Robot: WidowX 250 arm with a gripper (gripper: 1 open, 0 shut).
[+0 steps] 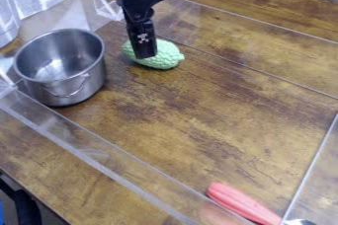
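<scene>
My black gripper [138, 41] is at the upper middle, pointing down over a pale green, bumpy oblong object [164, 59] that lies on the wooden surface. Its fingertips are at the object's left part; whether they touch it or hold it, and how far they stand apart, I cannot tell. A steel pot [40, 81] with a wire handle stands to the left of the green object.
A pink-handled utensil [238, 203] lies at the bottom right. The wooden surface [224, 111] is otherwise clear across the middle and right. Clear plastic edges run along the lower left and right, and a white curtain hangs at the upper left.
</scene>
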